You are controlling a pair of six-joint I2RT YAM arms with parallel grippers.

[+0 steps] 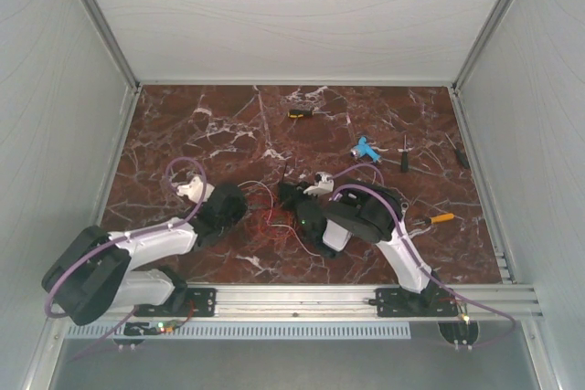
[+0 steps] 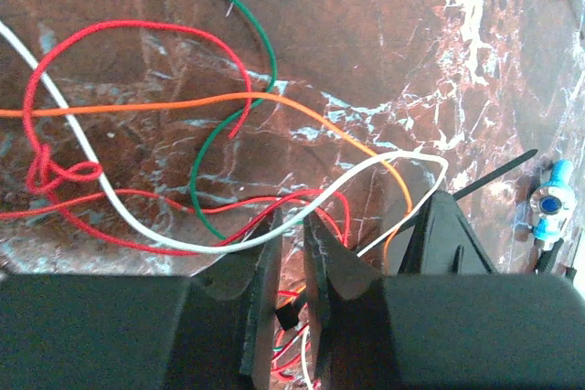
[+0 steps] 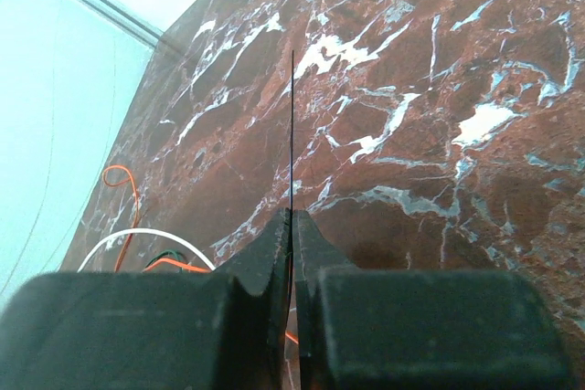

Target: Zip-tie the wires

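Note:
Loose wires lie in a tangle: a white wire (image 2: 128, 214), a red wire (image 2: 137, 23), an orange wire (image 2: 137, 105) and a green wire (image 2: 260, 34). My right gripper is shut on a thin black zip tie (image 3: 292, 125), whose strip sticks out past the fingertips. In the left wrist view, the zip tie's square head (image 2: 288, 317) shows between and beyond the fingers of my left gripper. That gripper is part open with a narrow gap; whether it touches the head cannot be told. The white wire passes across its fingertips.
Behind the arms lie a yellow-black tool (image 1: 300, 113), a blue tool (image 1: 365, 150) and a screwdriver (image 1: 404, 160). An orange-handled tool (image 1: 441, 217) is at the right. The back left of the marble table is clear.

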